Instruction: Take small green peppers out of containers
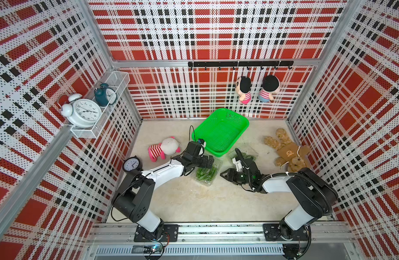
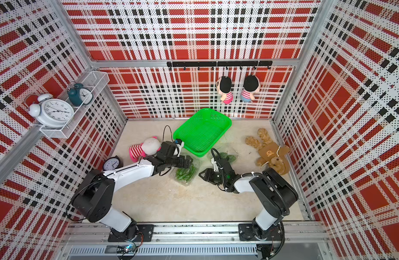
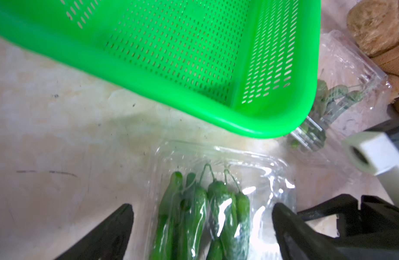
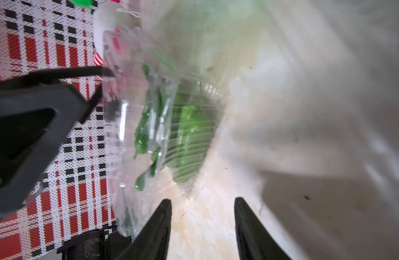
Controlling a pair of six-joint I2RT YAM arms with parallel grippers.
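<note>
Long green peppers (image 3: 198, 221) lie side by side in a clear plastic container (image 3: 268, 173), directly below my left gripper, whose fingers stand wide apart with nothing held. From the right wrist view the same container (image 4: 121, 173) appears side-on, tall and clear. Just to its right is my right gripper; its fingertips are spread, only tabletop between them. A second clear container (image 3: 334, 56) with a few green peppers (image 3: 338, 101) rests behind the right arm, partly hidden from above.
A green perforated basket (image 1: 223, 132), empty, stands behind the containers. To its left lies a striped plush toy (image 1: 162, 149), with a dark clock (image 1: 131, 164) farther left. A brown bear (image 1: 290, 151) lies at right. The front tabletop is bare.
</note>
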